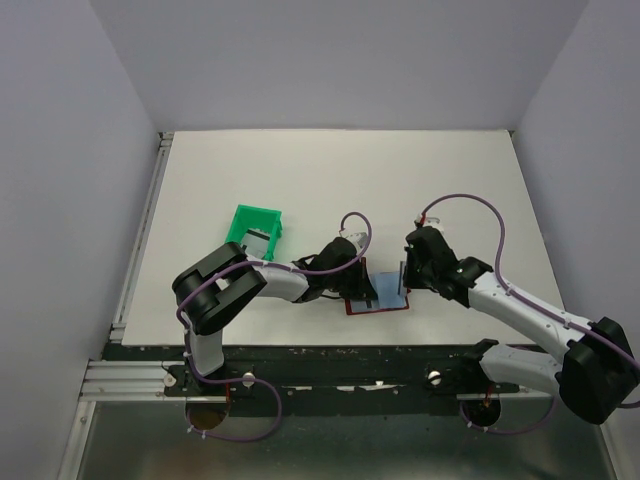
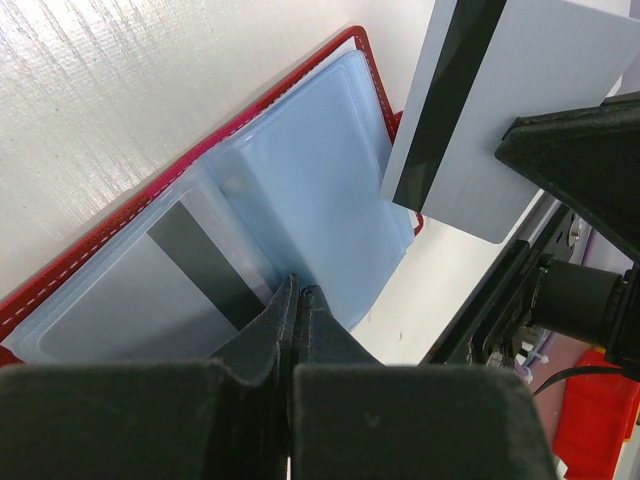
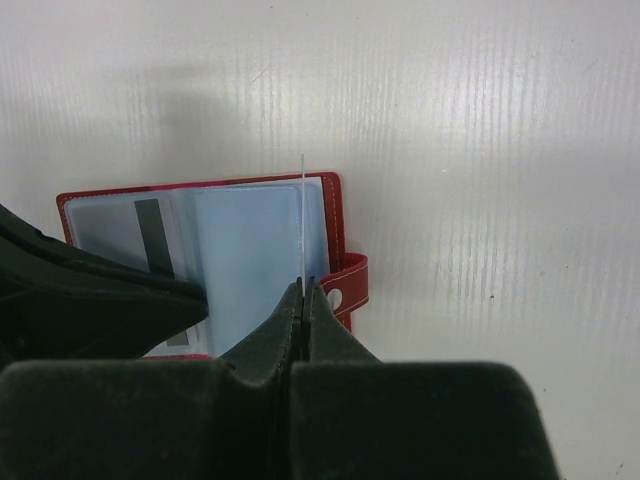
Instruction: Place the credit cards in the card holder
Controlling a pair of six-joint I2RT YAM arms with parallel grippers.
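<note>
The red-edged card holder [image 1: 378, 309] lies open on the table, its pale blue sleeves [image 2: 310, 170] facing up. Under the left-hand sleeve is a grey card with a black stripe [image 2: 205, 265]. My left gripper is shut, its tips down at the blue sleeve; whether they pinch its film cannot be made out. A second grey, black-striped card [image 2: 475, 120] is gripped by my right gripper, which is shut on it. Seen edge-on in the right wrist view, this card [image 3: 303, 210] stands upright above the right-hand sleeve, near the holder's clasp side.
A green box [image 1: 258, 221] with more cards [image 1: 255, 243] inside stands at the left of the table. The red snap strap [image 3: 350, 284] sticks out at the holder's right edge. Table room is free behind and right of the holder.
</note>
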